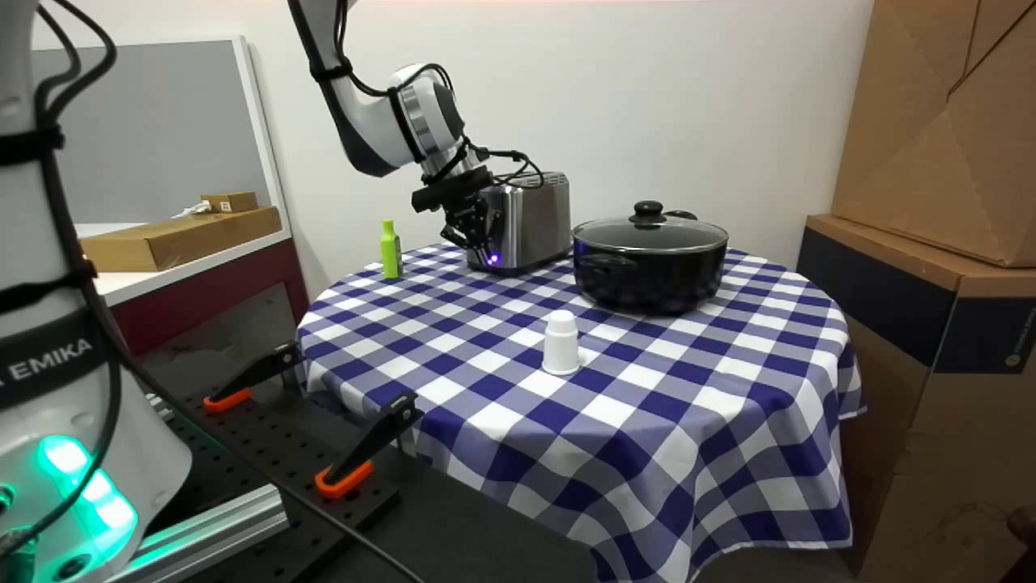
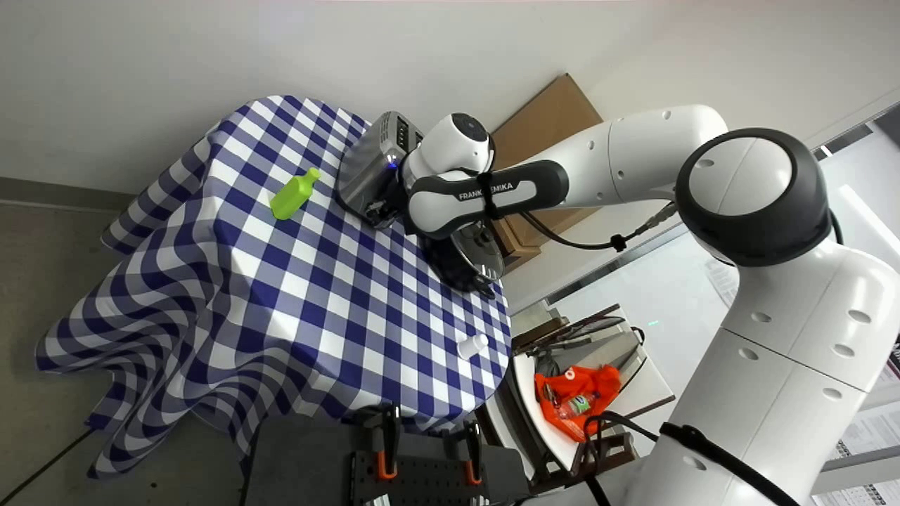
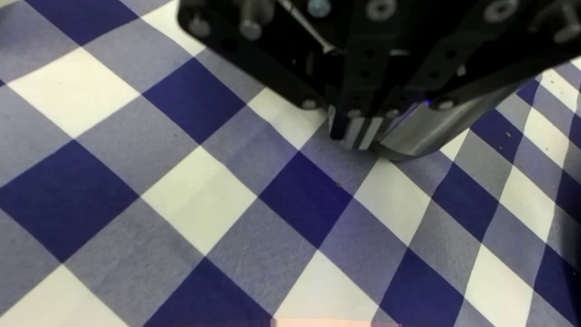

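My gripper is shut, and nothing shows between its fingers. In the wrist view its tips are beside the lower edge of the silver toaster [image 3: 430, 131], above the checked cloth; I cannot tell whether they touch it. Exterior view 1 has the gripper [image 1: 482, 254] pointing down at the near face of the toaster [image 1: 539, 222], where a small blue-purple light glows. From the other side, the arm partly hides the toaster [image 2: 364, 173], and the fingers are hard to make out there.
A black lidded pot [image 1: 651, 267] stands right of the toaster. The green bottle [image 1: 390, 251] is upright on the left, and a white cup stack [image 1: 560, 345] stands toward the front. Between them the checked tablecloth [image 1: 466, 340] is clear. Clamps [image 1: 369, 442] line the robot's mount.
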